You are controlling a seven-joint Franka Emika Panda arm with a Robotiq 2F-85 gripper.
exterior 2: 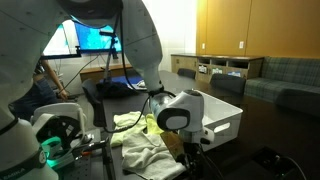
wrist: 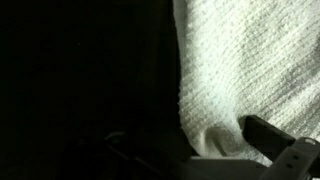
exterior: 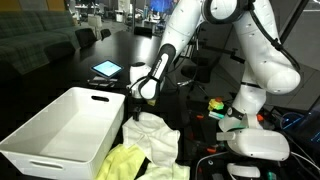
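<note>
A crumpled white cloth (exterior: 157, 138) lies on the dark table in front of the arm. Beside it a yellow cloth (exterior: 121, 162) is spread. My gripper (exterior: 138, 112) is low over the far edge of the white cloth, pointing down, its fingers apart. In the wrist view the textured white cloth (wrist: 250, 65) fills the right side, with one black finger (wrist: 268, 136) against or just over it. The other finger is lost in the dark on the left. Whether the fingertips touch the cloth is unclear.
A large white bin (exterior: 62, 153) stands left of the cloths, its near wall close to them. Behind it lies a tablet (exterior: 107, 69). Bare dark table stretches toward the back.
</note>
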